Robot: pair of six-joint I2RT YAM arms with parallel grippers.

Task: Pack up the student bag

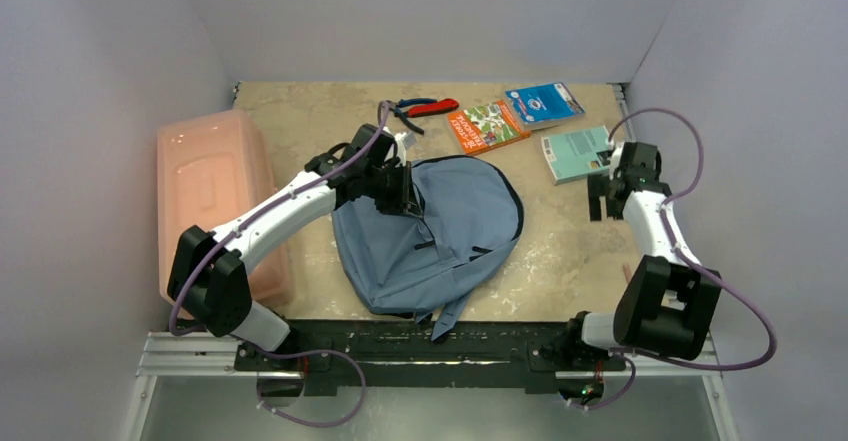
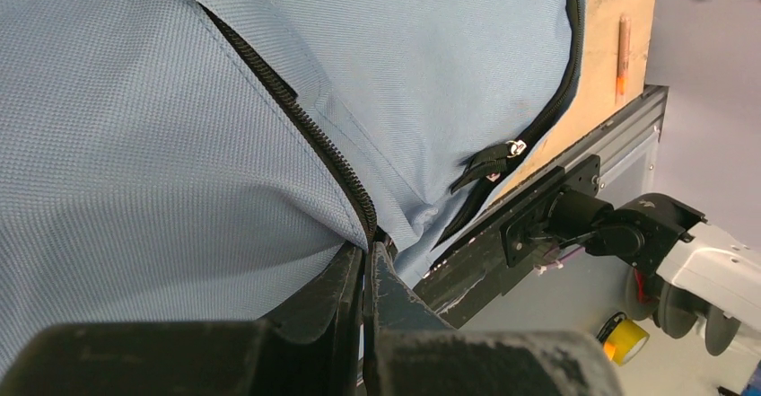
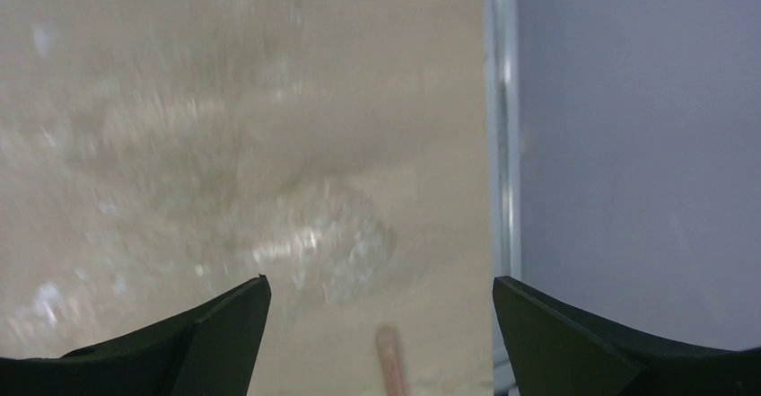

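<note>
The blue-grey bag (image 1: 450, 231) lies in the middle of the table, its black zipper (image 2: 332, 149) running to my left gripper. That gripper's fingers are closed together at the bag's opening edge, with a thin bit of the fabric edge pinched at the tips. A teal book (image 1: 577, 154), an orange book (image 1: 488, 127) and a blue book (image 1: 543, 105) lie flat at the back right. My right gripper (image 1: 604, 199) is open just in front of the teal book; bare table and a thin reddish-brown stick show between its fingers in the right wrist view.
A closed pinkish-orange case (image 1: 212, 181) stands along the left edge. Pliers (image 1: 433, 107) lie at the back middle. A thin reddish-brown stick (image 3: 391, 360) rests near the right edge. Bare table separates the bag from the right arm.
</note>
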